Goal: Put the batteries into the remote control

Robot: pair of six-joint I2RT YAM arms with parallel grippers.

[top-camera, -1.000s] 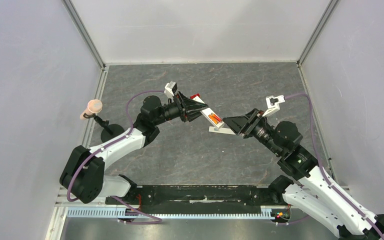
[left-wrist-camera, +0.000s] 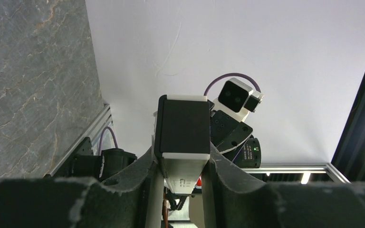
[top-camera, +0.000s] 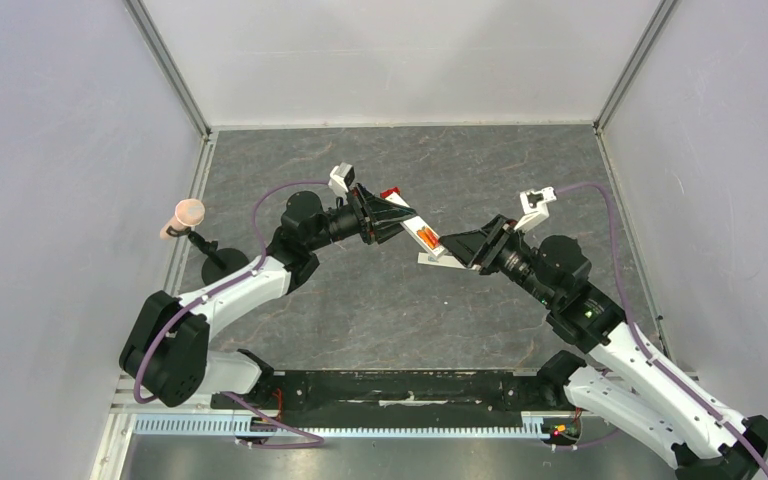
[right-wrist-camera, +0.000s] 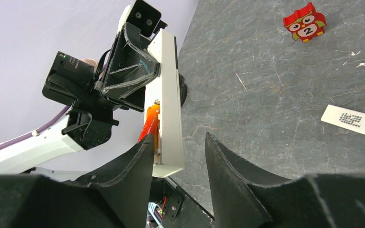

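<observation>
The white remote (top-camera: 412, 222) is held tilted in the air by my left gripper, which is shut on it. Orange batteries (right-wrist-camera: 150, 122) lie in its compartment, seen in the top and right wrist views; whether they are fully seated I cannot tell. My right gripper is part open at the lower end of the remote, its left finger beside the batteries. A white strip with a printed grid (right-wrist-camera: 351, 121), perhaps the cover, lies on the grey table below.
A red owl block (right-wrist-camera: 304, 23) stands on the table (top-camera: 380, 310) behind the remote. A black stand with a pinkish cup (top-camera: 188, 212) is at the far left. The front and right of the table are mostly clear.
My right gripper has moved slightly left toward the lower end of the remote. The left arm and remote look unmoved.
</observation>
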